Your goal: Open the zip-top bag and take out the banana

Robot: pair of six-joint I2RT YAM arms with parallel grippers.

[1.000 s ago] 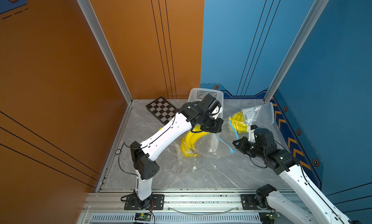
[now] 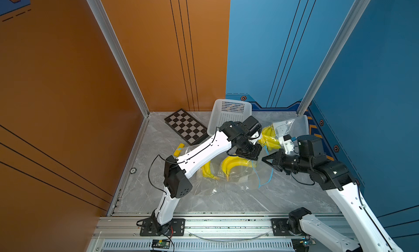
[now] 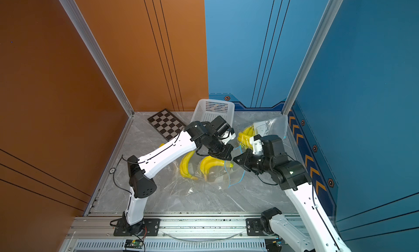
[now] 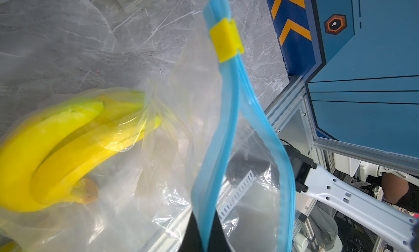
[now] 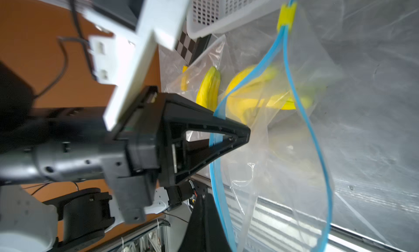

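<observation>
The clear zip top bag (image 5: 279,164) lies with its blue zip edges (image 4: 285,182) spread apart. Its yellow slider (image 4: 227,40) is at the far end of the mouth. Inside, through the film, show yellow bananas (image 4: 65,156); from above they are left of the grippers (image 2: 235,163). My left gripper is shut on one blue zip edge, which runs down between its fingers. Close to it, over the bag's mouth, stands my right gripper, shut beside that same edge, with nothing clearly between its fingers. The left fingertips (image 5: 245,134) also show in the right wrist view.
Other bananas (image 2: 207,170) lie farther left, and another bagged bunch (image 2: 269,138) sits at the back right. A white basket (image 2: 216,121) and a checkered board (image 2: 186,126) stand behind. The table's front (image 2: 257,201) is clear.
My left gripper moved right and nearer over the last second, and the bag's mouth spread. The right gripper is now closer to the left one.
</observation>
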